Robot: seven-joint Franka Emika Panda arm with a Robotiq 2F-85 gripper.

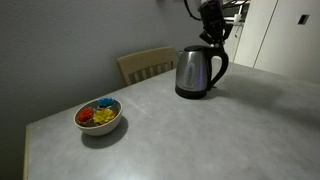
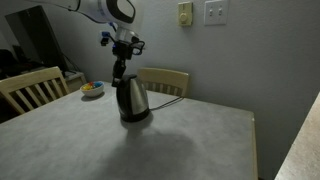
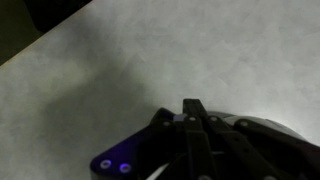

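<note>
A silver and black electric kettle (image 1: pixel 195 72) stands upright on the table, its black handle on the right in exterior view 1. My gripper (image 1: pixel 217 46) points down right at the top of the kettle, near the lid and the upper end of the handle. In exterior view 2 the gripper (image 2: pixel 118 78) is just over the kettle (image 2: pixel 134 102). Its black fingers (image 3: pixel 192 108) are together in the wrist view, with nothing showing between them. Part of the pale kettle rim shows behind the gripper there. Whether the fingertips touch the kettle I cannot tell.
A white bowl (image 1: pixel 100 119) with red, yellow and blue items stands on the grey table, well apart from the kettle. Wooden chairs (image 1: pixel 147 64) stand at the table's edge. A cord (image 2: pixel 168 103) runs from the kettle. Much of the table is clear.
</note>
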